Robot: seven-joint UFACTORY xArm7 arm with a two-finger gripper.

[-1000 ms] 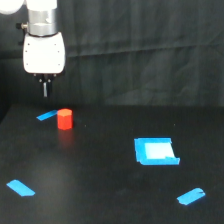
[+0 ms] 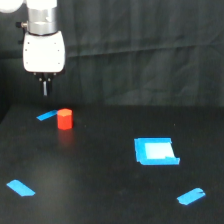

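A small red block [image 2: 65, 119] stands on the dark table at the left, toward the back. Above it and slightly left hangs my gripper [image 2: 45, 88], pointing down and apart from the block. Its fingers look like one thin dark shape, too small to tell whether they are open or shut. A white square [image 2: 158, 151] edged with blue tape [image 2: 143, 155] lies right of the middle of the table.
Strips of blue tape lie on the table: one back left [image 2: 47, 115], one front left [image 2: 20, 188], one front right [image 2: 191, 196]. Dark cloth [image 2: 150, 50] hangs behind. The table between block and square is clear.
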